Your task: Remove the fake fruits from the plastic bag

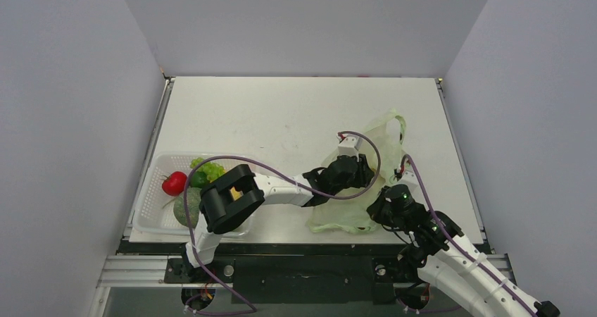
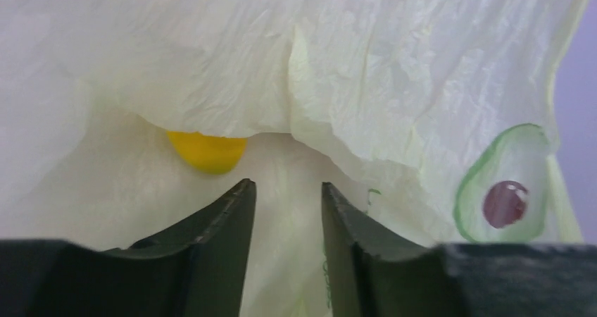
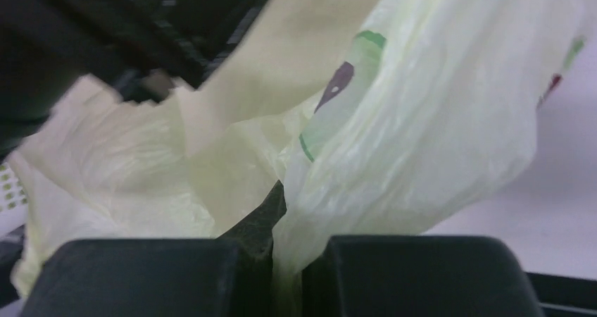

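Observation:
A thin pale green plastic bag [image 1: 339, 222] lies open on the right side of the table. Inside it, the left wrist view shows a rounded yellow fruit [image 2: 208, 153], partly covered by a fold of the bag. My left gripper is at the bag's opening, its fingers apart with nothing between them; the fruit is ahead and slightly left of the gap. My right gripper is shut on the bag's gathered edge at the near right. Whether more fruit lies deeper in the bag is hidden.
A white basket [image 1: 146, 208] at the left holds a red tomato [image 1: 174, 184], green grapes [image 1: 213, 170], a green melon [image 1: 181, 208] and other fruit, partly under my left arm. The table's back half [image 1: 281, 113] is clear but for the bag reaching into it at the right.

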